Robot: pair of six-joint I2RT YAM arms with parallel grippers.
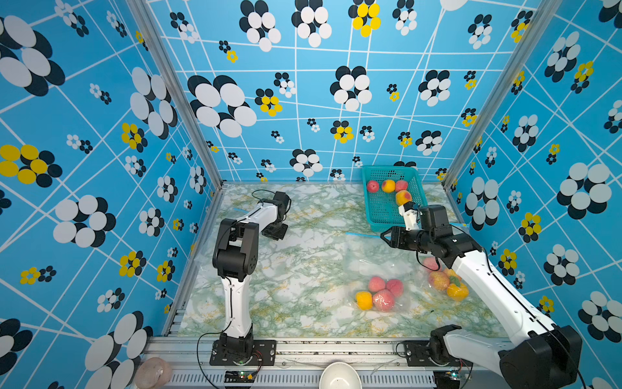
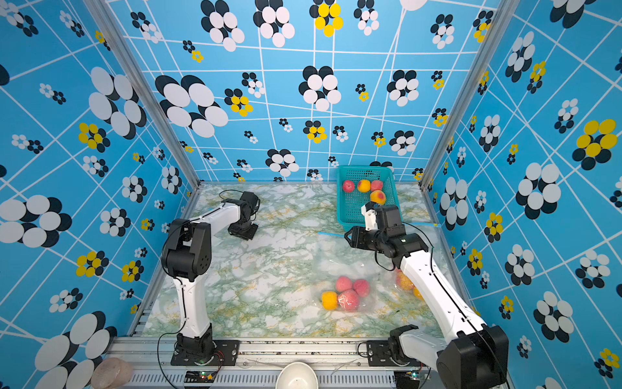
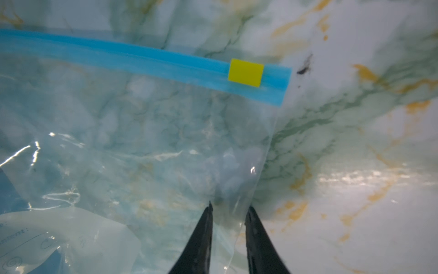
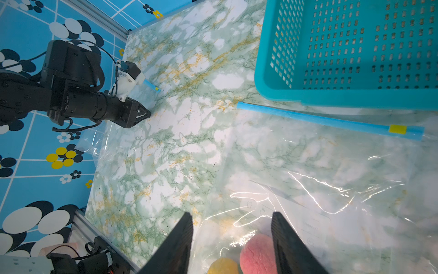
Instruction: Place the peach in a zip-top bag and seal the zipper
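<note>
An empty zip bag with a blue zipper (image 3: 150, 57) and yellow slider (image 3: 245, 72) lies on the table at the left. My left gripper is over its side edge, below the slider, fingers part open. My right gripper stands open above a second bag, whose blue zipper (image 4: 319, 118) runs along the front of the basket. That bag holds pink peaches (image 1: 383, 299) and a yellow one (image 1: 363, 300) at its near end. Another bag of fruit (image 1: 456, 288) lies to the right, partly under my right arm.
A teal basket (image 2: 344, 207) with several peaches stands at the back right. The middle and front left of the table are clear. The blue patterned walls border the table at the sides and back. A white bowl (image 1: 340, 376) sits beyond the front rail.
</note>
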